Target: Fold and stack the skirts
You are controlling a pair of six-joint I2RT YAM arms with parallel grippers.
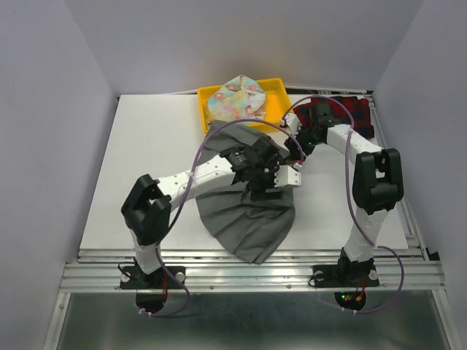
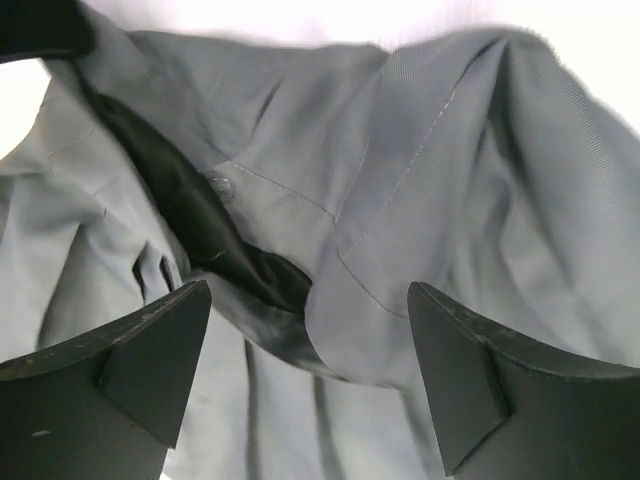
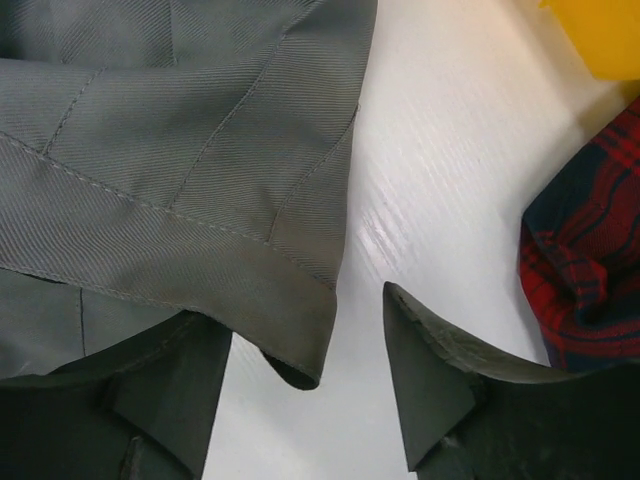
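A grey skirt [image 1: 248, 226] lies spread and rumpled across the middle of the table, its lower end reaching the front rail. My left gripper [image 1: 266, 193] is over its middle; in the left wrist view the fingers stand wide apart, with the skirt's folds and dark opening [image 2: 200, 220] beyond them. At the skirt's upper right edge is my right gripper [image 1: 293, 152], open. Its fingers [image 3: 160, 390] stand either side of a stitched grey corner [image 3: 300, 340], which lies between them without being clamped. The left arm hides part of the skirt from above.
A yellow bin [image 1: 276, 98] holding a pastel patterned cloth [image 1: 237, 98] stands at the back. Red-and-black plaid fabric [image 1: 357, 113] lies at the back right, close to the right arm. White table [image 1: 131, 138] is bare on the left and at the front right.
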